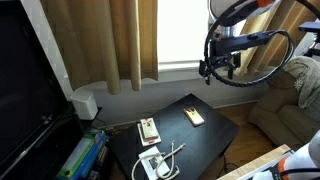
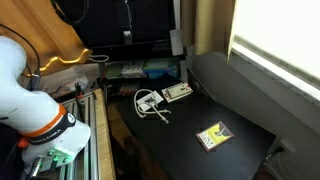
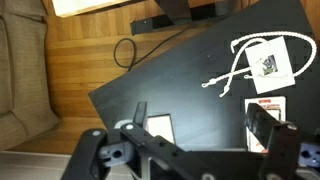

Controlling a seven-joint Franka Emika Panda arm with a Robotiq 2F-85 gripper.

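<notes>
High above the black table [image 1: 185, 148], my gripper [image 1: 219, 73] hangs open, well clear of everything on it. Looking down in the wrist view, the two fingers of my gripper are wide apart with mostly bare table between their tips. A small yellow and white box [image 2: 214, 135] lies flat on the table; the left finger partly covers this box [image 3: 160, 126] in the wrist view. A second flat pale box [image 3: 265, 105] lies near the right finger. Beyond it, a white rope [image 3: 296, 36] loops around a white square card [image 3: 270, 66].
Books [image 1: 85, 155] and a white box-like object [image 1: 85, 105] are left of the table. A brown armchair [image 1: 283, 110] stands at the right, by curtains [image 1: 100, 40] and window. The table's middle is bare.
</notes>
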